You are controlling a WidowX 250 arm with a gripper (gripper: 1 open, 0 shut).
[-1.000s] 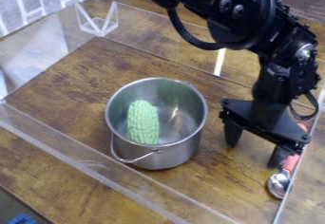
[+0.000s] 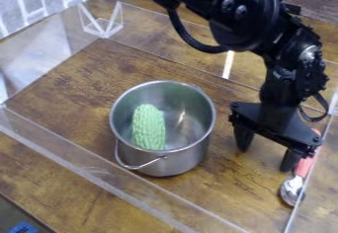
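A steel pot (image 2: 185,153) with a wire handle stands on the wooden surface, a green corn cob (image 2: 148,126) inside it leaning on the left wall. At the right, my black gripper (image 2: 266,148) hangs low over the wood, its two dark fingers apart. A spoon (image 2: 292,190) with a metal head and red handle lies under and beside the gripper's right finger, the handle partly hidden. I cannot tell whether anything touches the fingers.
Clear plastic walls edge the wooden area (image 2: 93,79) at left, back and right. The wood left of and behind the pot is bare. A blue item (image 2: 20,227) sits at the bottom left corner.
My gripper has risen slightly over the last second, uncovering a little more of the spoon's red handle. The pot and corn have not moved.
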